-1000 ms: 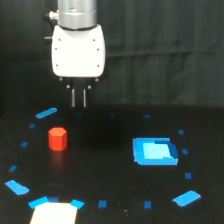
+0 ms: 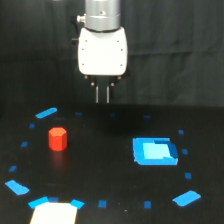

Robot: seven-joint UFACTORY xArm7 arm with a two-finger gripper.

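Note:
A white robot gripper (image 2: 103,94) hangs from the arm at the top centre, high over the black table, its two thin fingers apart with nothing between them. A red hexagonal block (image 2: 58,139) stands on the table at left, below and left of the gripper. To the right, a pale blue patch (image 2: 156,151) sits inside a blue tape outline (image 2: 139,153).
Blue tape strips and small squares mark the black table (image 2: 110,175). A pale cream square (image 2: 54,214) lies at the front left edge. The middle of the table is clear.
The gripper has moved to the right, from above the red block toward the middle. The objects on the table have not visibly moved.

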